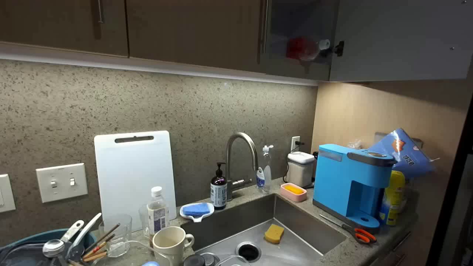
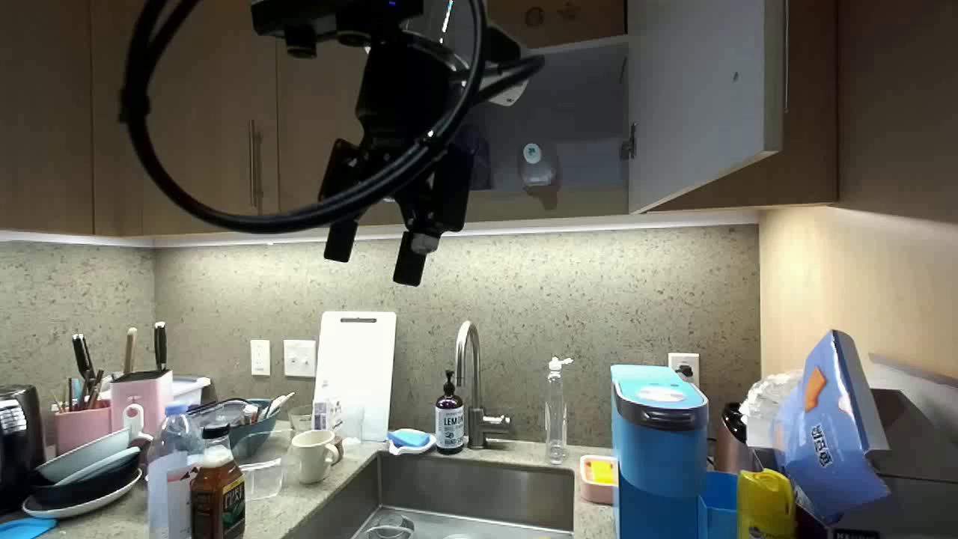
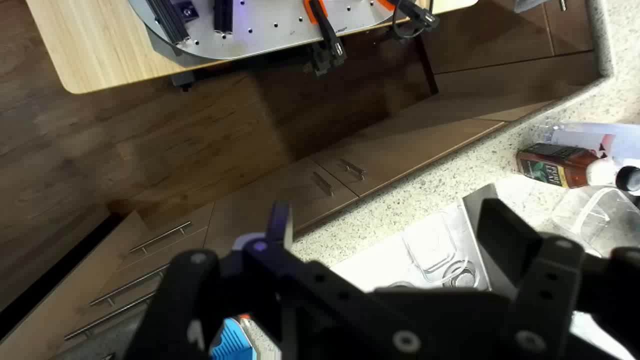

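In exterior view 2 my gripper point(image 2: 374, 256) hangs high in front of the upper cabinets, pointing down. Its two fingers stand apart with only the wall showing between their tips, so it is open. The wrist view looks down past the spread fingers point(image 3: 502, 240) onto the sink and counter edge, and nothing is held there. Behind the arm, the cabinet door point(image 2: 705, 99) is swung open. A clear bottle point(image 2: 539, 169) rests on the shelf inside; exterior view 1 shows a red container point(image 1: 301, 48) there. My gripper is out of exterior view 1.
Below are the steel sink point(image 1: 315, 230) with a yellow sponge point(image 1: 274, 233), a tall faucet point(image 2: 467, 359) and a soap bottle point(image 2: 450, 418). A blue coffee machine point(image 1: 341, 181) and scissors point(image 1: 361, 235) stand right. Dishes, a mug point(image 2: 314, 454) and bottles crowd the left counter.
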